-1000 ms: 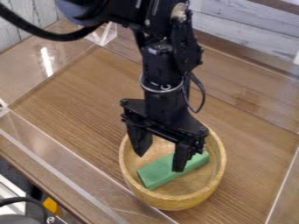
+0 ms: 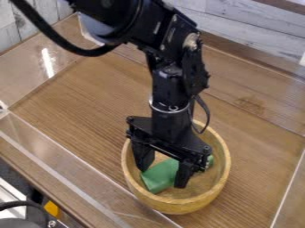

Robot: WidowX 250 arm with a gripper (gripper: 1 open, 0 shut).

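Note:
My black gripper (image 2: 162, 158) is open, its two fingers lowered into a round tan bowl (image 2: 197, 201) on the wooden table. A green block (image 2: 159, 177) lies in the bowl, partly hidden by the fingers and in the space between and beneath them. Whether they touch it I cannot tell.
The wooden table (image 2: 84, 107) is clear to the left and right of the bowl. A white wooden wall stands behind. A clear plastic edge runs along the near left, with dark cables at the lower left corner.
My gripper has moved lower into the bowl, covering more of the green block. The bowl stays in about the same place.

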